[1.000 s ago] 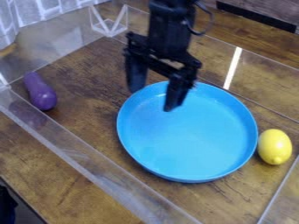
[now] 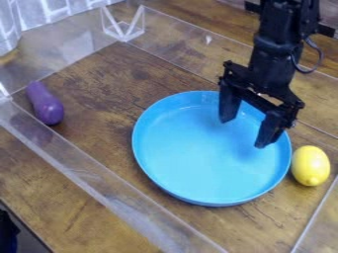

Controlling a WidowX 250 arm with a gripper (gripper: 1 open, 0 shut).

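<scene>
My black gripper (image 2: 252, 117) hangs low over the back right of a bright blue round plate (image 2: 199, 158), its two fingers wide apart with nothing visible between them. A yellow lemon-like object (image 2: 310, 166) lies just right of the plate. A purple elongated object (image 2: 45, 104), resembling an eggplant, lies at the far left.
The wooden table (image 2: 79, 178) has free room left of the plate and in front. Clear panels or strips run along the left and back, with a small white wire-like piece (image 2: 122, 25) at the back.
The arm and gripper have swept rightward from over the plate's left and back to its right side. The plate, yellow object and purple object have not moved.
</scene>
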